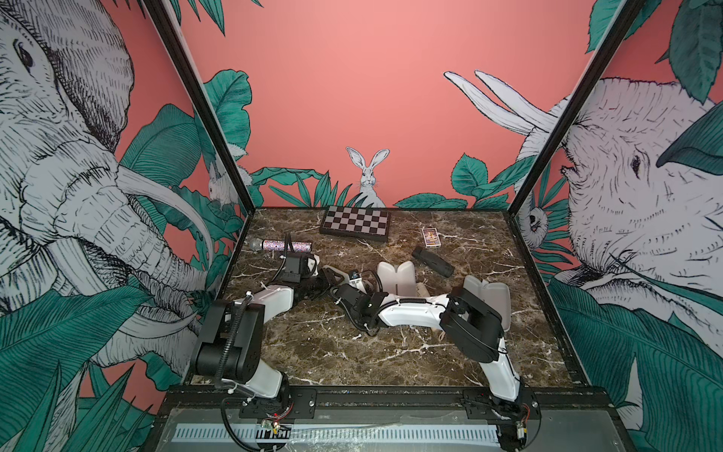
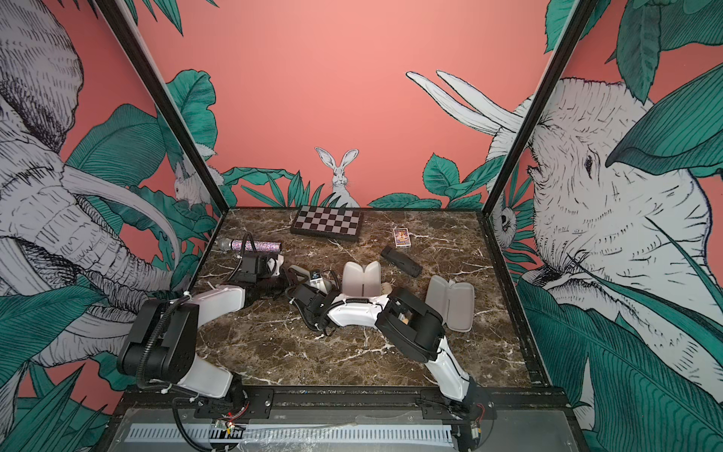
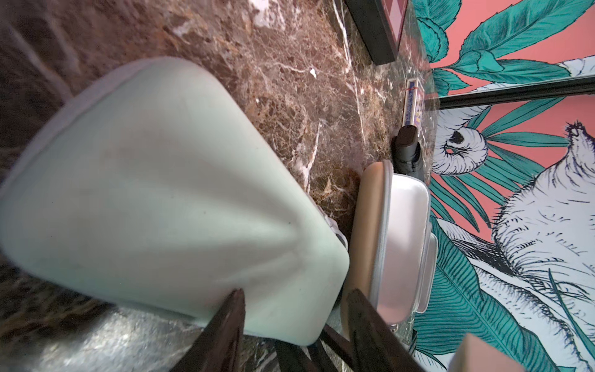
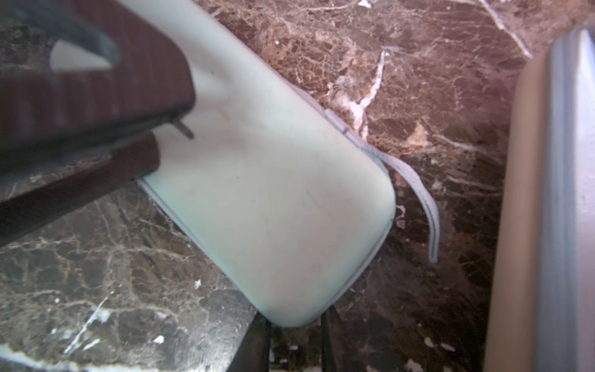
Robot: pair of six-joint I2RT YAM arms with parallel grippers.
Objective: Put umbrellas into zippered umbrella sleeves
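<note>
A pale mint, closed zip case (image 3: 167, 186) with a grey strap (image 4: 421, 198) lies between my two grippers, filling both wrist views. My left gripper is open at one end of it, fingers close to its surface. My right gripper is open at the case's rounded corner, a finger either side. Two open grey cases, one in the middle (image 2: 361, 278) and one at the right (image 2: 449, 303), lie on the marble table. A black folded umbrella (image 2: 401, 261) lies behind them.
A chessboard (image 1: 354, 222) lies at the back, with a card box (image 1: 430, 237) to its right. A glittery tube (image 1: 290, 246) lies at the back left, behind my left arm. The front of the table (image 1: 361, 365) is fairly clear.
</note>
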